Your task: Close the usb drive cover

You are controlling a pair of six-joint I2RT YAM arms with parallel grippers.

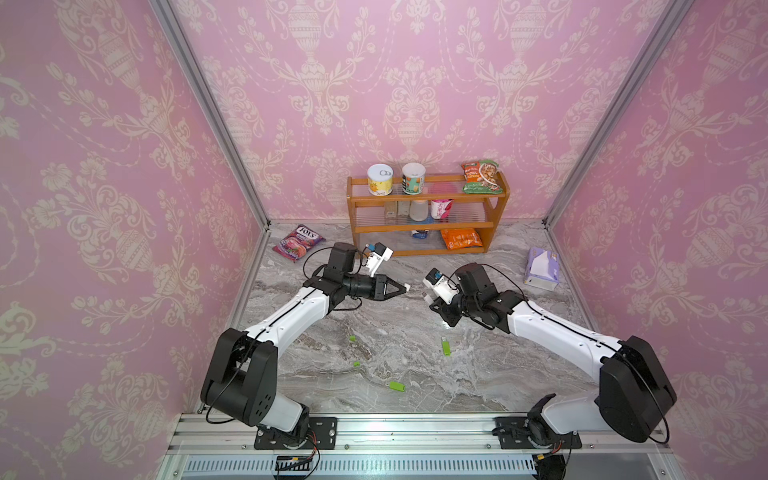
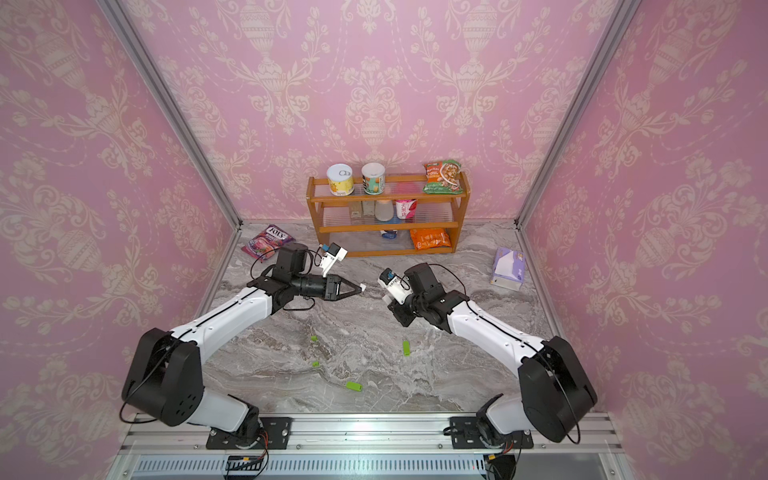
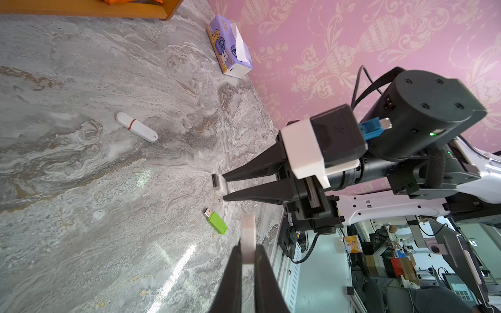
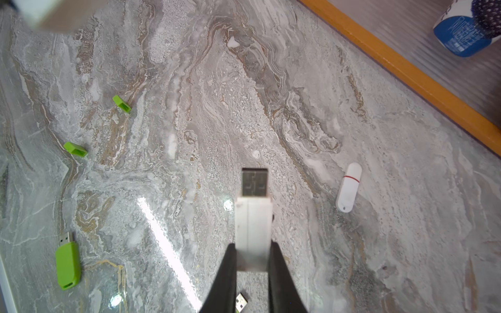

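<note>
A white USB drive (image 4: 253, 221) is clamped in my right gripper, its metal plug (image 4: 254, 182) bare and pointing away from the fingers. My left gripper is shut on a small white cover (image 3: 248, 232), whose opening I cannot make out. That cover appears as a blurred white shape (image 4: 65, 14) at the top left of the right wrist view. Both grippers hang above the table and face each other, with a gap between the cover at the left gripper (image 1: 405, 289) and the drive at the right gripper (image 1: 433, 302).
On the marble table lie a capped white drive with a red band (image 3: 136, 127), green drives (image 1: 445, 346), and two loose green caps (image 4: 121, 103). A wooden shelf (image 1: 424, 252) stands at the back, a tissue box (image 1: 542, 269) at the right.
</note>
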